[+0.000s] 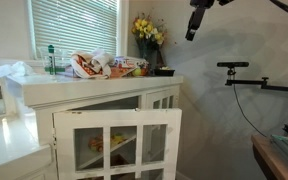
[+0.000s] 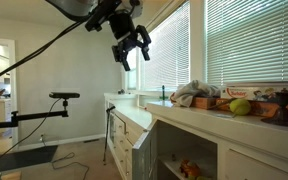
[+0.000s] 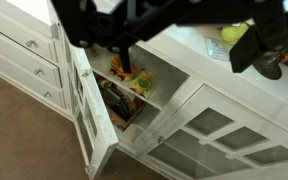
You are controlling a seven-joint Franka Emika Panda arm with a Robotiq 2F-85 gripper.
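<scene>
My gripper [image 2: 134,60] hangs in the air above the white cabinet, well clear of it. In the wrist view its dark fingers [image 3: 108,38] stand wide apart with nothing between them; the gripper is open. Below, the white cabinet door [image 3: 100,128] with window-like panes is swung outward. That same door [image 1: 118,126] faces exterior view 1. Inside the cabinet, orange and yellow toy-like items [image 3: 134,78] sit on a shelf, and some darker things lie lower down, too small to make out.
On the countertop [image 2: 219,122] are a bag or cloth [image 2: 191,90], a green fruit [image 2: 241,107] and boxes. Yellow flowers [image 1: 148,32] stand in the corner. Closed drawers [image 3: 29,62] lie left of the open door. A camera on an arm [image 1: 233,66] juts from the right.
</scene>
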